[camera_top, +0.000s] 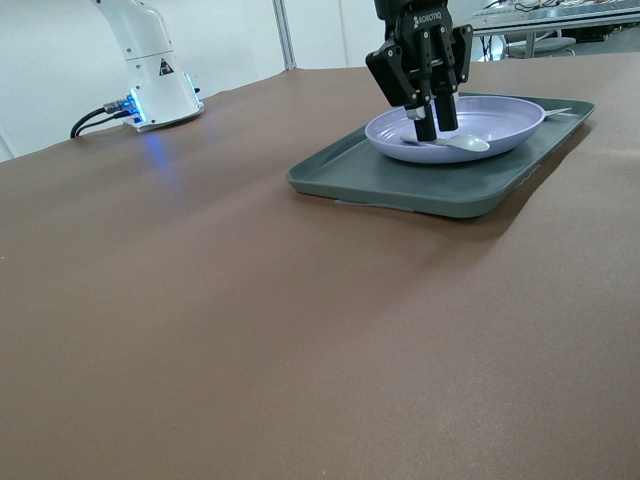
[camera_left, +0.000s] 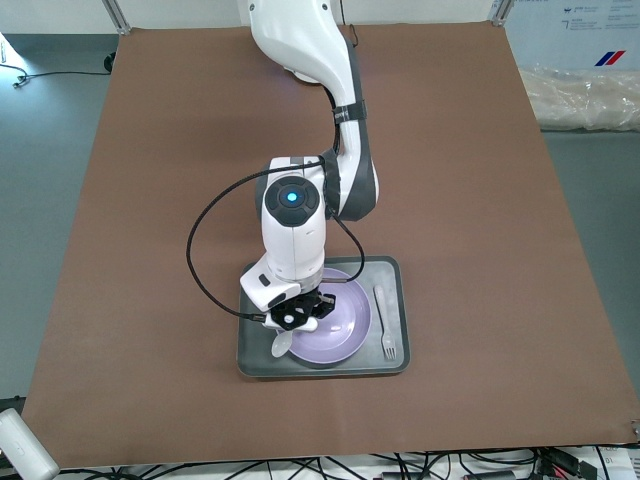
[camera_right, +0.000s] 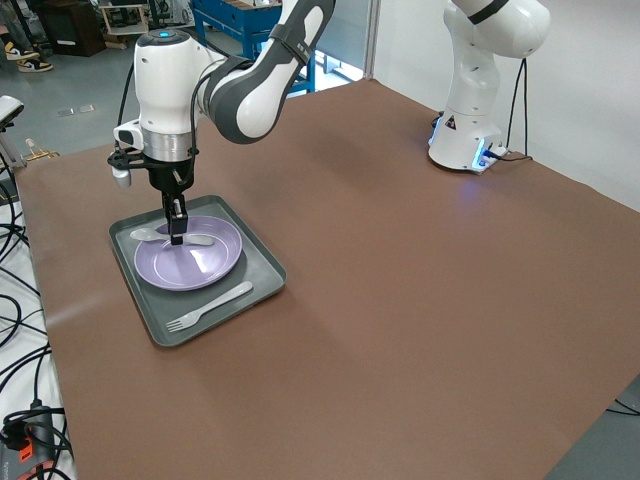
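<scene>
A lilac plate (camera_left: 340, 335) lies on a grey tray (camera_left: 260, 355) on the brown table, with a white fork (camera_left: 387, 325) along one side, right of the plate in the left view. A white spoon (camera_top: 468, 143) lies across the plate. The black gripper (camera_top: 436, 128) is lowered over the plate at the spoon, its fingertips down by the spoon's handle; whether it grips the spoon I cannot tell. In the right view the gripper (camera_right: 176, 240) hides part of the spoon. In the left view the wrist hides the fingertips.
The brown tabletop (camera_right: 400, 320) is bare around the tray. A white arm base (camera_right: 462, 145) with cables stands at the table's edge in the right view. Cables (camera_left: 330, 468) run along the near edge in the left view.
</scene>
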